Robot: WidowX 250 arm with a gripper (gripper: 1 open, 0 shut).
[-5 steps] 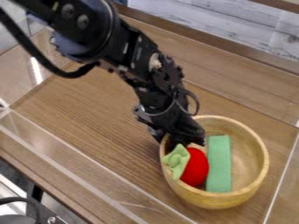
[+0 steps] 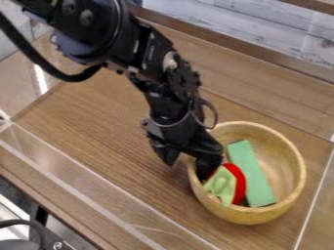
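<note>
A wooden bowl (image 2: 287, 156) sits at the lower right of the table. In it are a green block (image 2: 251, 174), a red round object (image 2: 237, 186) and a pale green soft item (image 2: 222, 186). My black gripper (image 2: 196, 161) is low at the bowl's left rim, its tips partly over the inside. The gripper is open by its spread, though the fingertips are dark and partly hidden.
Bare wooden table (image 2: 92, 117) fills the left and back. A pale plank wall runs along the back right. A dark cable lies at the lower left corner, off the table.
My gripper has shifted slightly left since about a second ago. The bowl has moved slightly, and the red object is a little less exposed.
</note>
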